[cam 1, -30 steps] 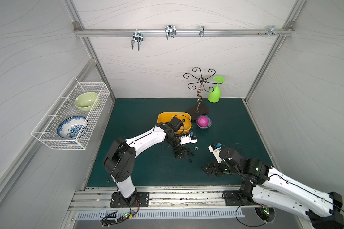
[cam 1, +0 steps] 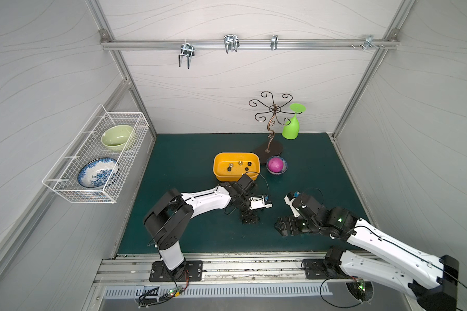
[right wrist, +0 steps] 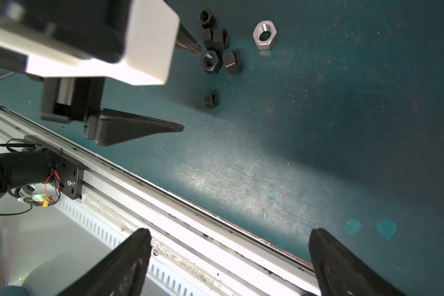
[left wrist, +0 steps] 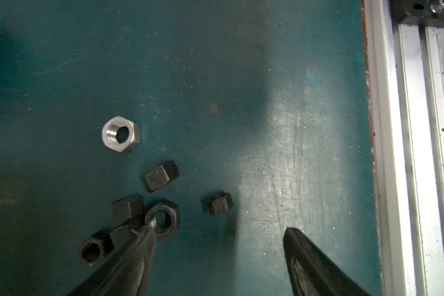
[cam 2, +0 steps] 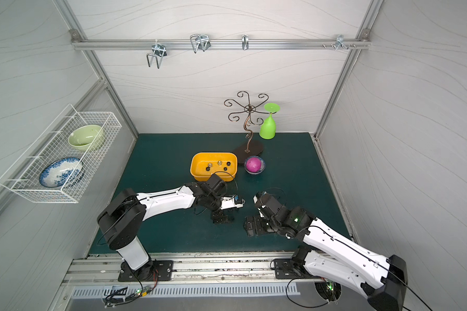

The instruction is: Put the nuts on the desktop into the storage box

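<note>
On the dark desktop, several black nuts, one of them a small one apart (left wrist: 221, 204), and a silver nut (left wrist: 129, 140) lie loose under my left gripper. Its fingers are parted, nothing between them, tips near the black nuts. The same cluster and silver nut (right wrist: 270, 41) show in the right wrist view beside the left gripper's fingers. My right gripper stands open and empty, to the right of the left one. The yellow box (cam 1: 221, 171) behind them holds several nuts.
A bowl with a pink ball (cam 1: 276, 164), a scrollwork metal stand (cam 1: 269, 145) and an upside-down green wine glass are at the back. A wire basket (cam 1: 62, 186) with two bowls hangs at left. The desk's front edge is bordered by aluminium rails.
My left gripper has moved toward the front edge and slightly right, uncovering more of the yellow box. The right arm has shifted only slightly.
</note>
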